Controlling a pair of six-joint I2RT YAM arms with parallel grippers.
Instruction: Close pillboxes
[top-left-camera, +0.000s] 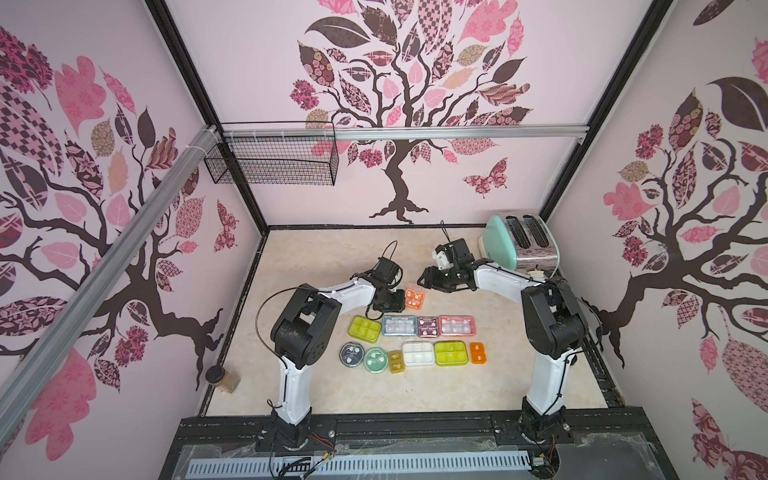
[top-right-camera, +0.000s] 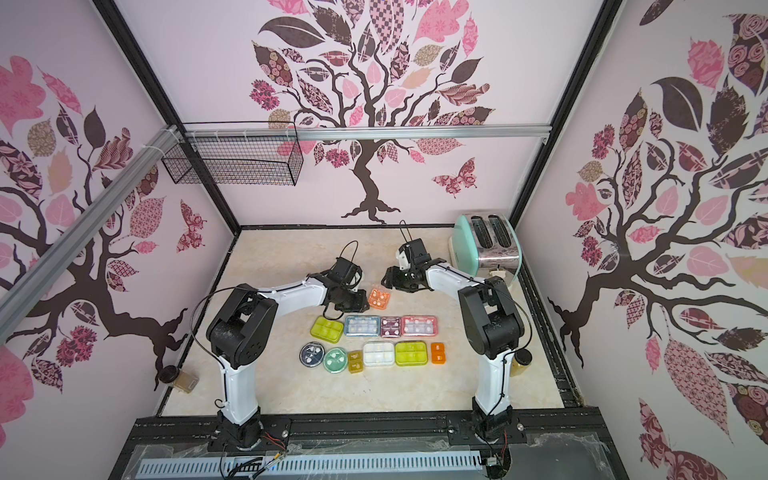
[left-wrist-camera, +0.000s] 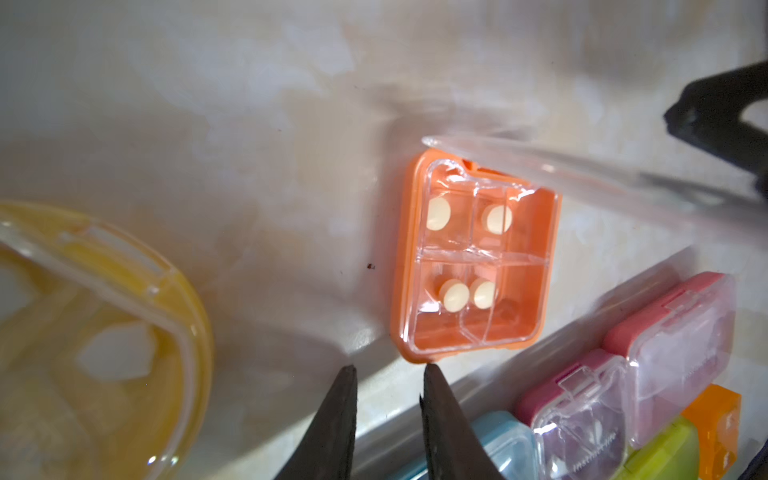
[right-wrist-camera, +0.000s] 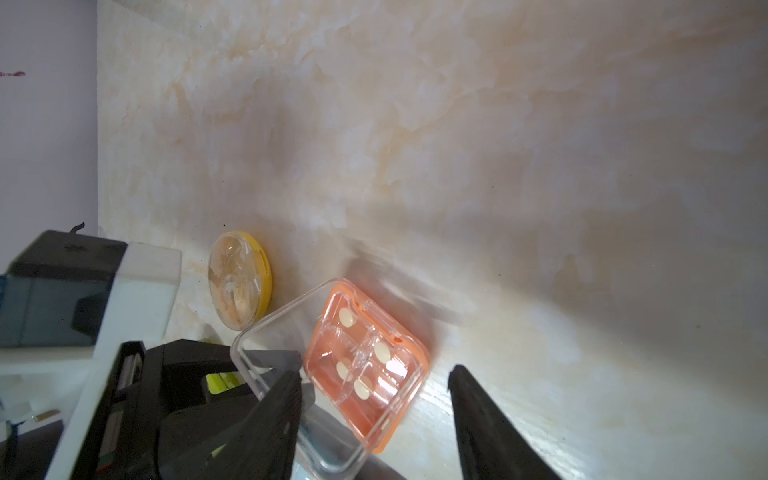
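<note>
A square orange pillbox (left-wrist-camera: 408, 256) with white pills stands on the table. Its clear lid (left-wrist-camera: 576, 172) is raised on the hinge, standing up from the far edge in the left wrist view. Just left of the box in the top left view is my left gripper, open, its fingers empty. My right gripper hovers behind and right of the box, open and empty. Through the clear lid (right-wrist-camera: 276, 324), the right wrist view shows part of the left gripper. A round yellow pillbox (right-wrist-camera: 261, 280) lies left of the orange one, hidden by the left arm in the top views.
In front are two rows of shut-looking pillboxes, among them a blue one (top-left-camera: 399, 325), a pink one (top-left-camera: 457, 325) and a lime one (top-left-camera: 365, 329). A toaster (top-left-camera: 520, 244) stands at the back right. The table behind the orange box is clear.
</note>
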